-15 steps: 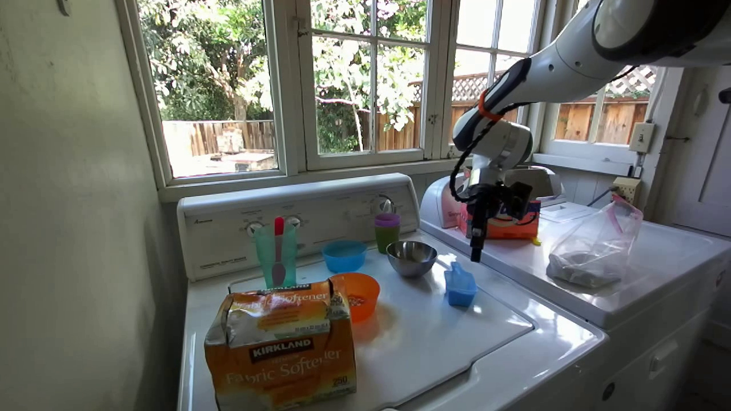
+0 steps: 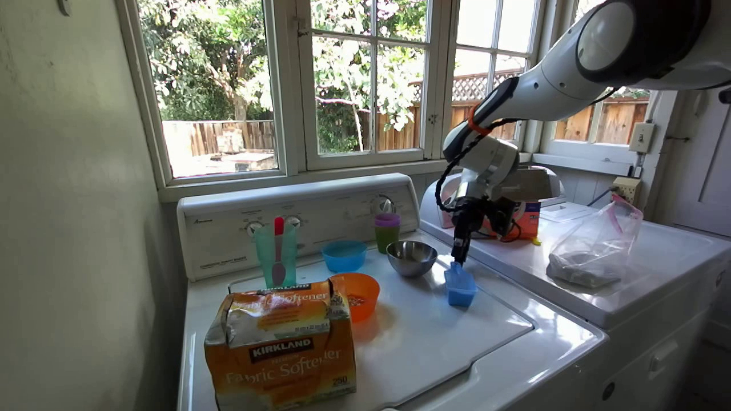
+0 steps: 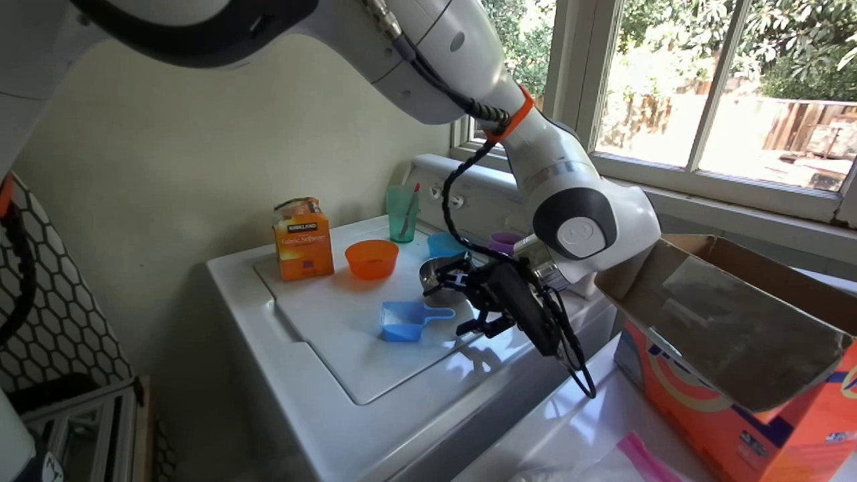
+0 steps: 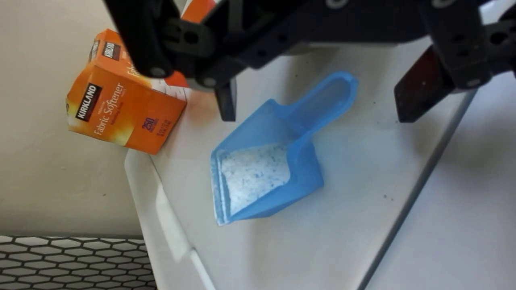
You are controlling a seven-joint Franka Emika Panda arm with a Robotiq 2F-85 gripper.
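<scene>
A blue scoop [image 4: 302, 179] holding white, speckled powder [image 4: 254, 174] rests on the white washer lid [image 3: 353, 365]. Its short handle points up toward my gripper in the wrist view. The fingers stand wide apart, one finger on either side of the handle's line, with nothing held. In exterior view 2 the gripper [image 3: 442, 309] is close to the handle end of the scoop [image 3: 402, 328]. Exterior view 1 has the dark fingers [image 2: 460, 250] just above and behind the scoop [image 2: 460, 287]; whether they touch it cannot be told there.
Behind the scoop sit a metal bowl [image 2: 412, 260], an orange bowl [image 2: 360, 298], a blue bowl [image 2: 344, 257] and stacked cups [image 2: 387, 233]. A fabric softener box [image 2: 281, 356] stands front left. On the neighbouring machine are an orange carton [image 3: 723, 402] and a plastic bag [image 2: 596, 246]. The front lid area is otherwise clear.
My gripper has come left and a little lower in exterior view 1, from right of the scoop to over its handle. The scoop has stayed put.
</scene>
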